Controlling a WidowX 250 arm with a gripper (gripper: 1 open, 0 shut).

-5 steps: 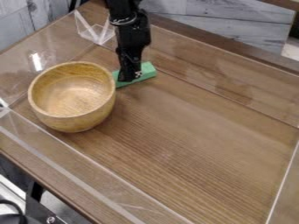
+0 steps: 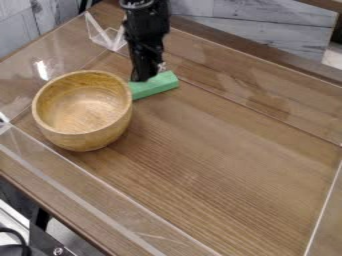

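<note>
A green block [image 2: 154,86] lies on the wooden table just right of a round tan bowl [image 2: 83,110]. My black gripper [image 2: 147,70] hangs just above and behind the block, apart from most of it; its fingers look close together, and nothing visible is held between them, though they are small and dark.
The bare wooden table [image 2: 227,170] is clear across the right and front. A marble-look panel [image 2: 274,25] runs along the back right. A dark cable shows at the lower left, off the table's edge.
My gripper has risen and moved slightly back from the green block, whose top is now more exposed. The bowl stays where it was.
</note>
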